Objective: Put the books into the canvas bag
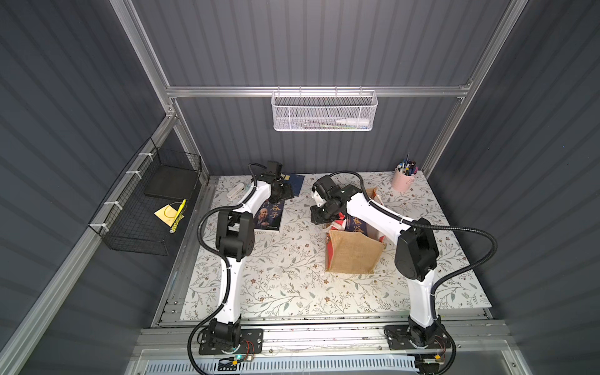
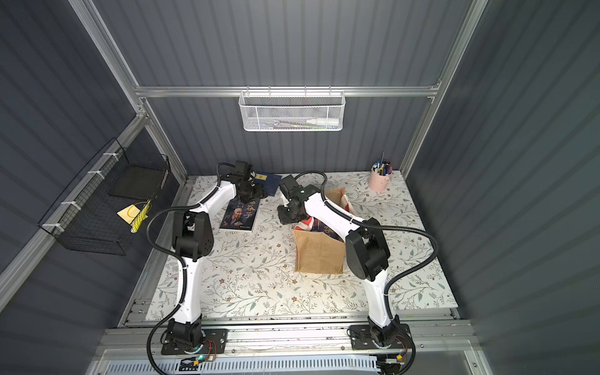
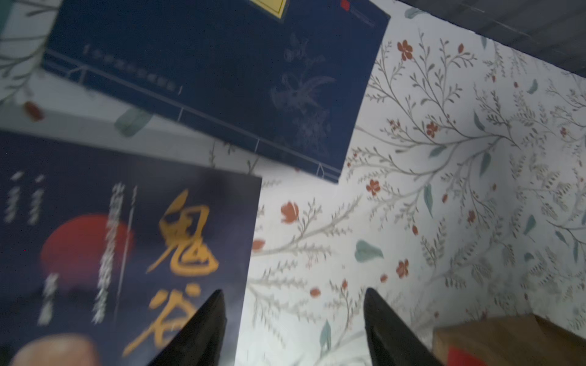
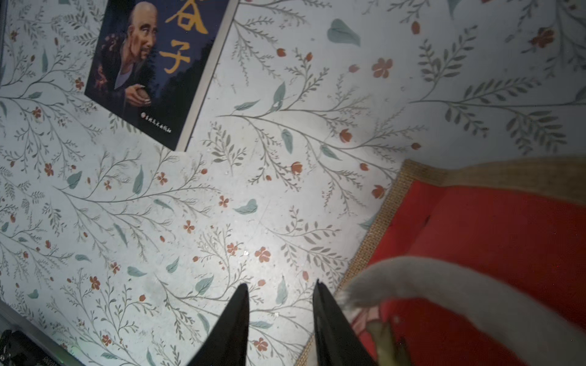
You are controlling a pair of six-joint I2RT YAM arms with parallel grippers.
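The canvas bag [image 1: 356,253] stands on the right half of the table, tan outside with a red lining [image 4: 488,238]. Inside it a dark book with gold characters [image 1: 356,225] shows. A dark book with a bald man [image 2: 240,215] lies flat to the left, and a plain navy book [image 3: 244,91] lies behind it. Over these two hangs my left gripper, open, with only tabletop and book edge seen between its fingers. My right gripper is above the bag's left rim, its fingers parted with bare tabletop visible between. A pale strap [image 4: 457,286] curves beside it.
A pink pen cup [image 1: 403,181] stands at the back right corner. A black wire basket [image 1: 150,206] hangs on the left wall and a white mesh basket [image 2: 292,115] on the back wall. The front of the table is clear.
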